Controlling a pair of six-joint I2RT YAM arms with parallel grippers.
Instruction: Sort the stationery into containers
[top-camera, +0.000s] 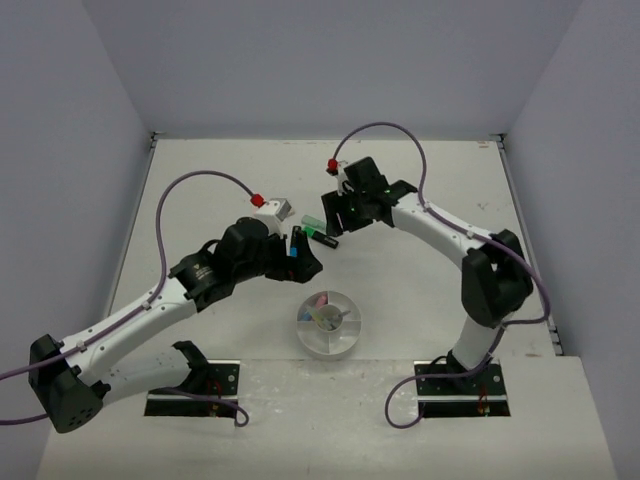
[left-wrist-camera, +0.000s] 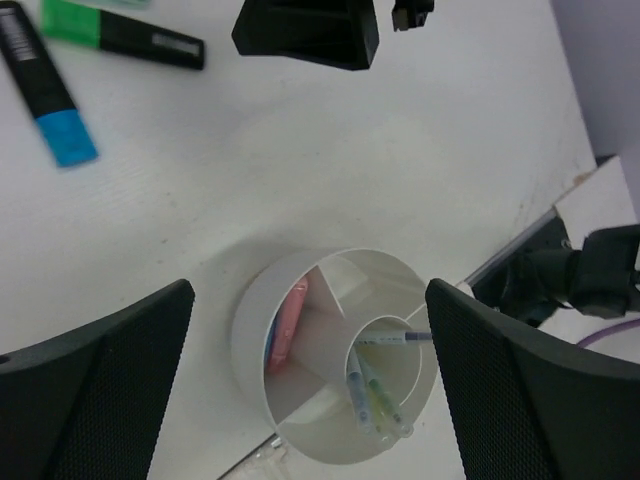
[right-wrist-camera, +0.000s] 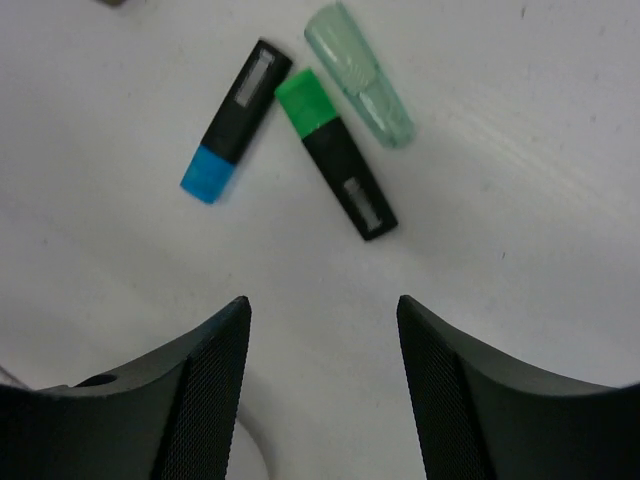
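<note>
A blue-capped black highlighter (right-wrist-camera: 225, 135), a green-capped black highlighter (right-wrist-camera: 345, 178) and a pale green translucent one (right-wrist-camera: 360, 75) lie close together on the table. Both fingers of my right gripper are spread with nothing between them; from above, the right gripper (top-camera: 342, 222) hangs by the green-capped one. My left gripper is also open and empty, and the top view puts it over the blue-capped highlighter's near end. The round white divided container (left-wrist-camera: 248, 325) holds a pink item (left-wrist-camera: 288, 322) in one compartment and several slim pieces in its centre cup.
The left arm (top-camera: 230, 255) hides part of the table's left middle. In the left wrist view, the table's front edge shows beside the container. The table's right side and back are bare.
</note>
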